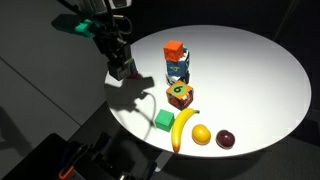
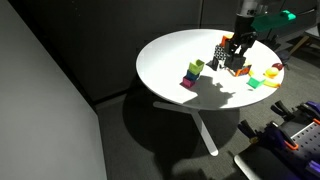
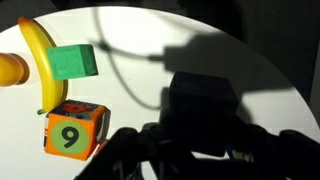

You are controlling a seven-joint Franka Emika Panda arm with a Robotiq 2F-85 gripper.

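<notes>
A dark block fills the space between the fingers of my gripper, which is shut on it. In the wrist view the block hides much of the fingers and the table under it. It is held over the white round table, and its shadow falls on the surface. From the other side, my gripper appears to the right of a small stack of green, blue and pink blocks. In the first exterior view that stack is mostly hidden behind the gripper.
A tall stack topped with an orange block stands near the table's middle. An orange-sided number block, green block, banana, orange and dark red fruit lie nearby. The table's right side is clear.
</notes>
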